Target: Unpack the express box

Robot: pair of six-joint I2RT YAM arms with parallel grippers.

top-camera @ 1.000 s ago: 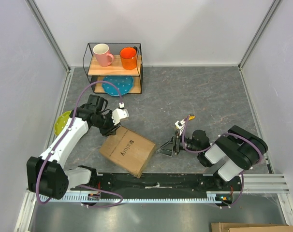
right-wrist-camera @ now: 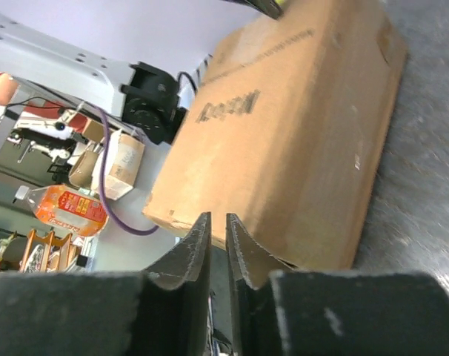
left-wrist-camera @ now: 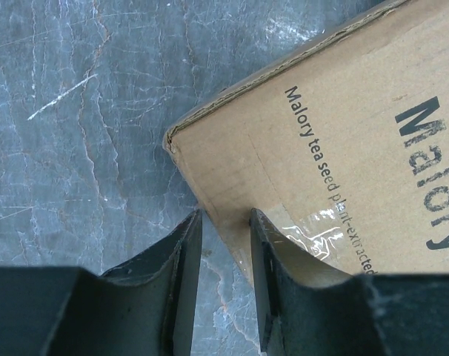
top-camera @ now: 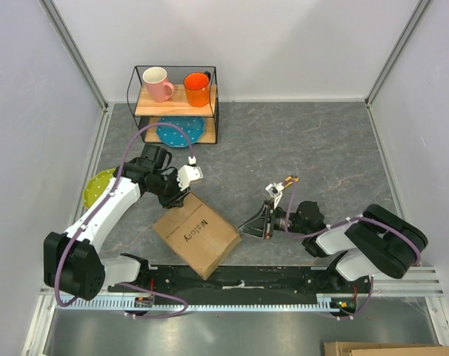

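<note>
A cardboard box (top-camera: 196,236) printed "Malory" lies askew at the table's front, left of centre. My left gripper is over one of its corners, fingers a little apart, one tip on or just above the box (left-wrist-camera: 336,156). My right gripper is beside the box's opposite side; its fingertips are close together at the lower edge of the box (right-wrist-camera: 261,133). Whether anything is between them is unclear.
A wire rack (top-camera: 141,111) with two mugs and a blue dotted plate stands at the back left. A yellow-green plate (top-camera: 92,189) is behind the left arm. The back right of the table (top-camera: 321,148) is clear.
The box has shifted slightly right and toward the front edge. My left gripper has moved slightly right; my right gripper has also moved a little.
</note>
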